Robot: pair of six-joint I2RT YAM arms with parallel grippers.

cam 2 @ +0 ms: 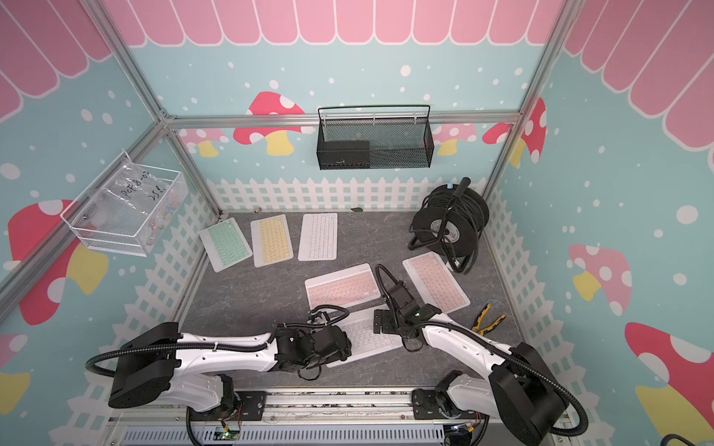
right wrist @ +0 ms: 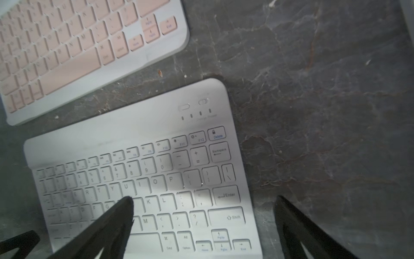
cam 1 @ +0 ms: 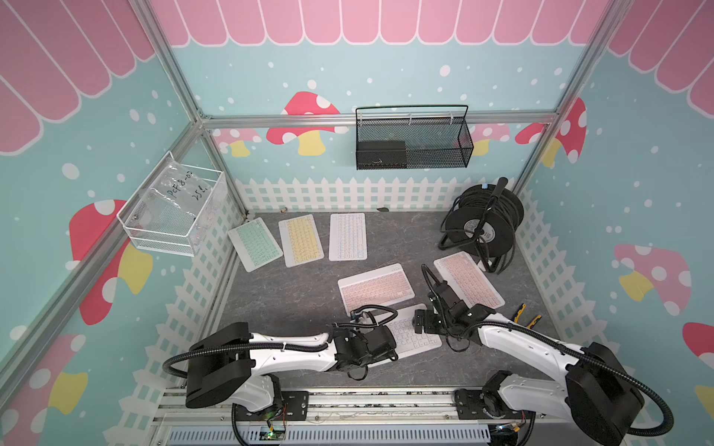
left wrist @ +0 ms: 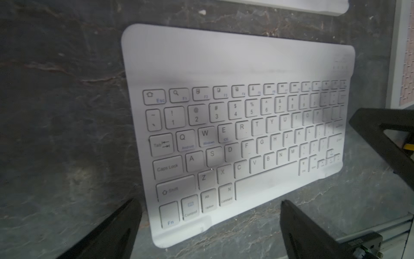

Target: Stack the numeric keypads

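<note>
A white keyboard point(cam 1: 416, 336) with white keys lies flat near the front of the table, under both arms. My left gripper hovers over its left part, open, with the keyboard's near edge showing between and beyond the fingers. Above its right end is my right gripper, also open and holding nothing; the right short edge shows between its fingers. Just behind lies a pink-keyed keyboard point(cam 1: 376, 287), apart from the white one. A second pink keyboard point(cam 2: 436, 281) lies at the right. Green point(cam 1: 255, 243), yellow point(cam 1: 302, 239) and another white keyboard point(cam 1: 348, 236) lie along the back.
A black cable reel point(cam 1: 482, 226) stands at the back right corner. Yellow-handled pliers point(cam 2: 487, 319) lie on the right. A white wire basket point(cam 1: 174, 208) and a black mesh basket point(cam 1: 414, 141) hang on the walls. The left middle of the table is bare.
</note>
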